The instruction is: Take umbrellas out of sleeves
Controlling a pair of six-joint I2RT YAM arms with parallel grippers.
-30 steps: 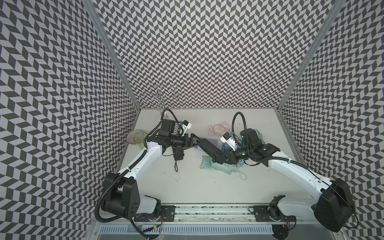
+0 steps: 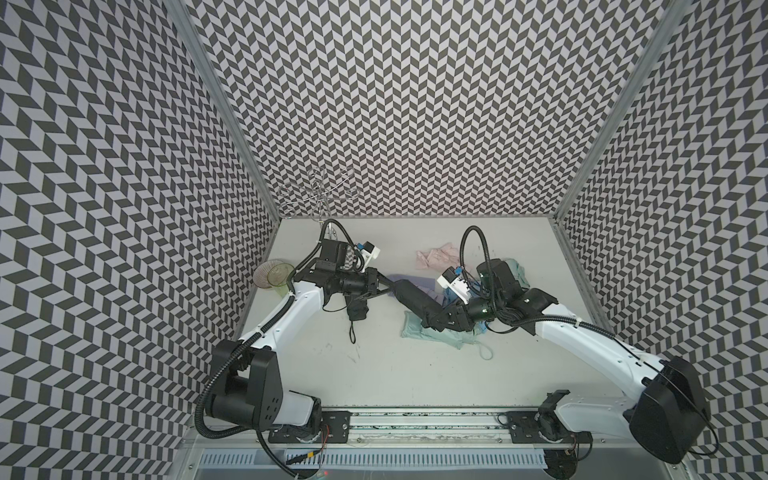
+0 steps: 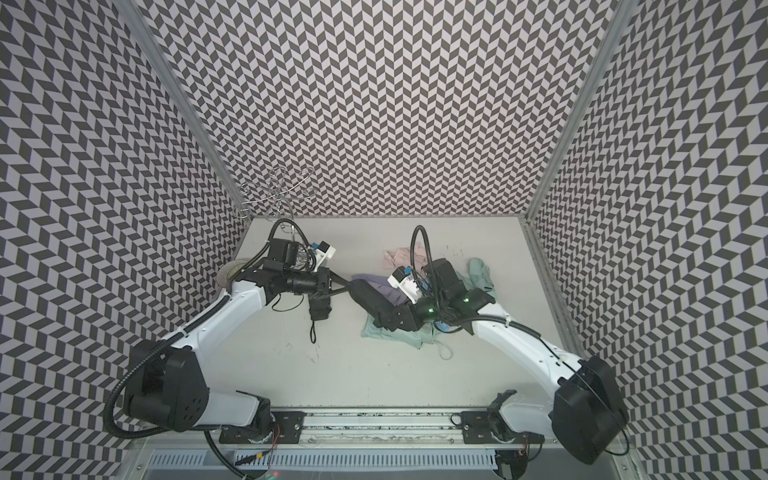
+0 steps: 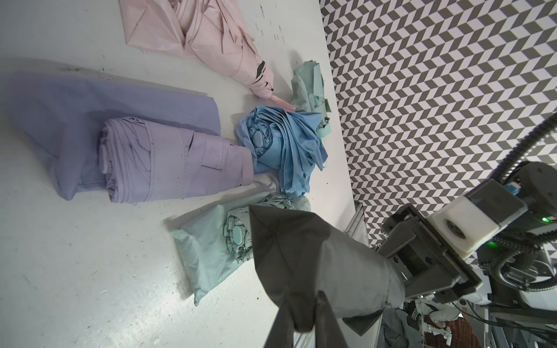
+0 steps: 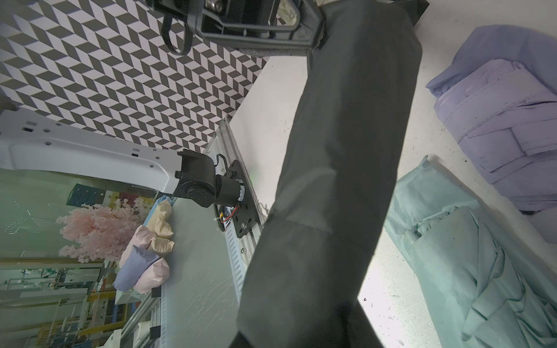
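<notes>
A long black sleeve (image 5: 342,162), rounded out as if filled, hangs slanted above the table between both arms. My right gripper (image 2: 438,321) is shut on its lower right end. At the other end, my left gripper has its fingers on either side of the flat sleeve corner; whether they press on the cloth cannot be made out. In the left wrist view, a folded purple umbrella (image 4: 174,162) lies by a purple sleeve (image 4: 139,104). A green umbrella (image 4: 238,232) rests on a pale green sleeve (image 4: 203,261). Any umbrella inside the black sleeve is hidden.
A blue umbrella (image 4: 284,145) and pink cloth (image 4: 220,46) lie farther back. Below the left gripper lies a black folded item (image 2: 357,309) with a loop. A wire rack (image 2: 318,196) stands at back left. The front of the table is clear.
My left gripper's fingers, spread wide a second ago, have come much closer together at the sleeve's end, and the arm has shifted slightly left. The right gripper has barely moved.
</notes>
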